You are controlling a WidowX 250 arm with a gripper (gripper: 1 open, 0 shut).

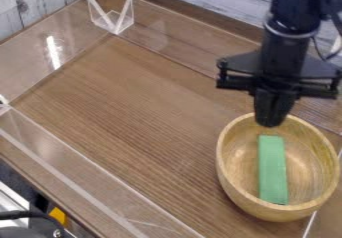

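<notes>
My black gripper (274, 110) hangs at the right, above the back rim of a tan oval bowl (237, 187). It looks shut, with nothing visible between its fingers. Inside the bowl lies a green rectangular block (273, 174), lengthwise front to back. The gripper's body hides part of the table behind it.
A clear V-shaped holder (110, 17) stands at the back left. The wooden table (120, 112) is clear across its middle and left. Dark cables and hardware lie beyond the near left edge.
</notes>
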